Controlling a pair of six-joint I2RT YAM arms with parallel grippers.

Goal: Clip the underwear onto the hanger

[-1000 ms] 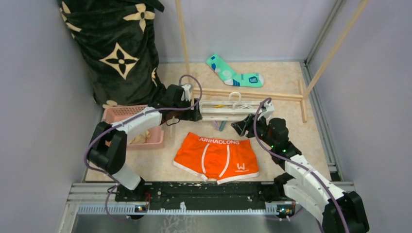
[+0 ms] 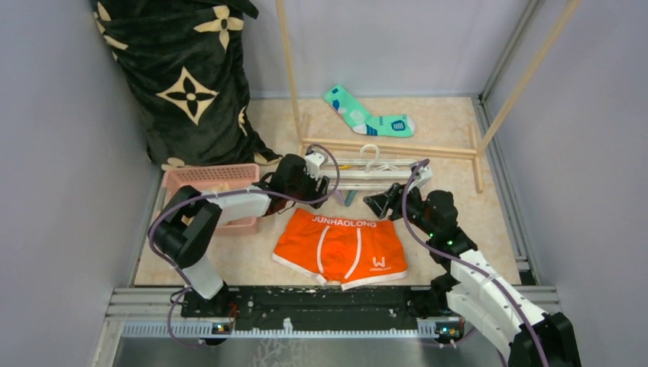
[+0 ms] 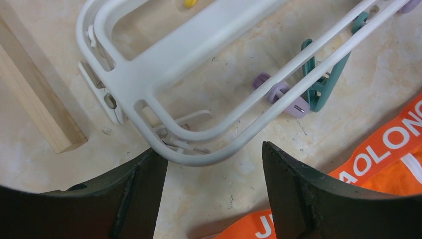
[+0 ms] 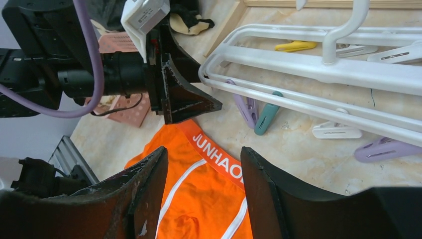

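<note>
The orange underwear (image 2: 340, 248) lies flat on the table, its lettered waistband toward the hanger. A white hanger (image 2: 363, 175) with several coloured clips lies just beyond it. Its rounded corner (image 3: 201, 157) shows between the parted fingers of my left gripper, which is open at the hanger's left end; contact cannot be told. A purple clip (image 4: 245, 107) and a green clip (image 4: 267, 117) hang from the near rail. My right gripper is open over the underwear's waistband side, with nothing between its fingers.
A pink basket (image 2: 248, 177) stands at the left, behind the left forearm. Wooden rack bars (image 2: 390, 148) run behind the hanger, with a green sock (image 2: 363, 116) beyond. A dark patterned cloth (image 2: 183, 92) fills the back left. Bare table lies to the underwear's left.
My left gripper has moved right and a little frontward at the hanger's left end. The right arm has barely shifted; underwear and hanger look unmoved.
</note>
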